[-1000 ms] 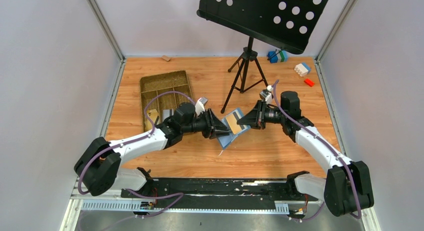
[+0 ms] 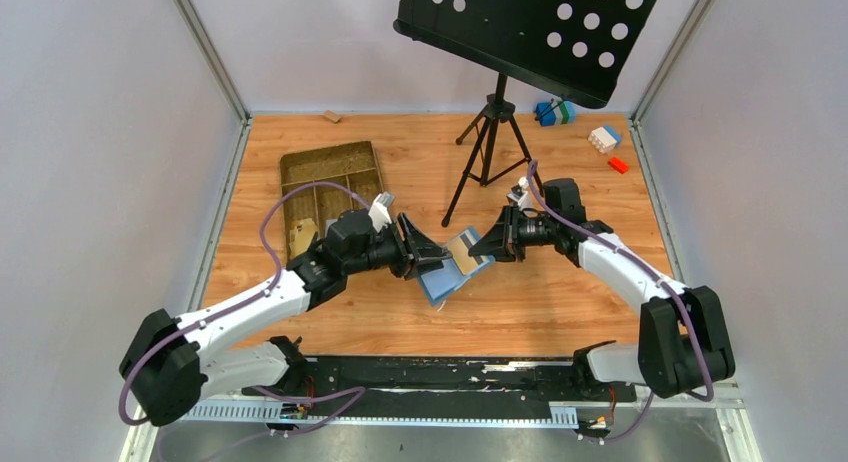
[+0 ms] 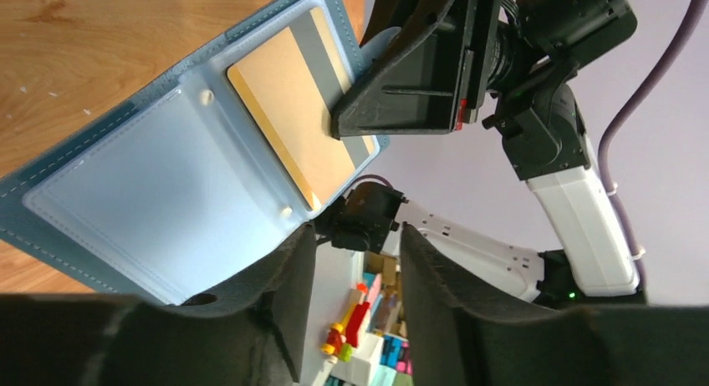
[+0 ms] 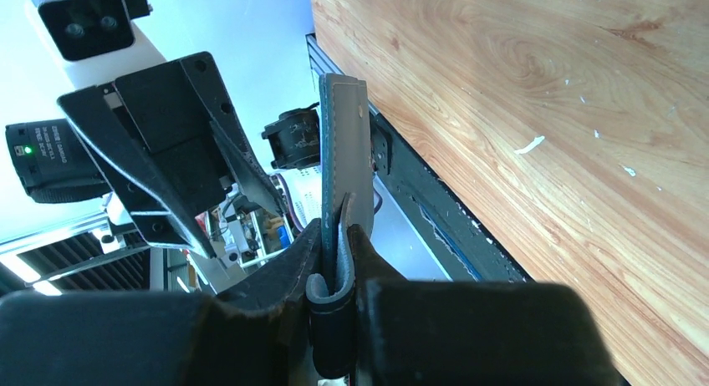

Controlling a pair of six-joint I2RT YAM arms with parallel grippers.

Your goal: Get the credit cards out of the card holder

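Note:
The pale blue card holder (image 3: 167,185) is held up over the table, a tan card with a dark stripe (image 3: 280,93) in its pocket. My right gripper is shut on the holder, one finger across the card's face in the left wrist view; the right wrist view shows the holder edge-on between its fingers. On the holder's other side is my left gripper (image 2: 440,259). Its fingers (image 3: 288,311) stand apart in the left wrist view, with nothing gripped in the gap. One of them overlaps the holder's lower edge there; whether they touch cannot be told.
A brown compartment tray (image 2: 325,160) with a tan piece (image 2: 303,236) in it sits at the left, partly under my left arm. A black music stand (image 2: 490,132) rises behind the grippers. Toy bricks (image 2: 604,139) lie at the back right. The front of the table is clear.
My left arm has shifted left and toward the front. The right arm has moved slightly left, and the holder has turned a little, still in the right gripper.

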